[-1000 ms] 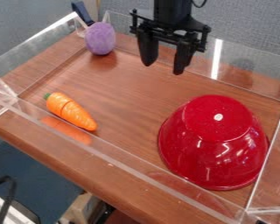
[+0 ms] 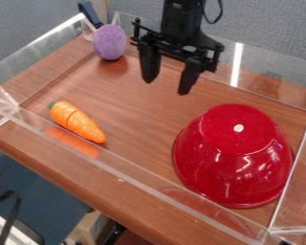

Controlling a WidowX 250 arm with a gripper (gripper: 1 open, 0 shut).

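Note:
My black gripper hangs over the back middle of the wooden work surface, its two fingers spread apart and pointing down, with nothing between them. An orange toy carrot lies at the left front. A purple egg-shaped object is at the back left. An upturned red bowl fills the right front, well below and to the right of the gripper.
Clear walls ring the wooden work surface. The middle of the surface is bare. A grey panel stands behind.
My gripper has shifted left, from over the back right middle toward the purple object, and sits slightly lower than a second ago. The objects have not moved.

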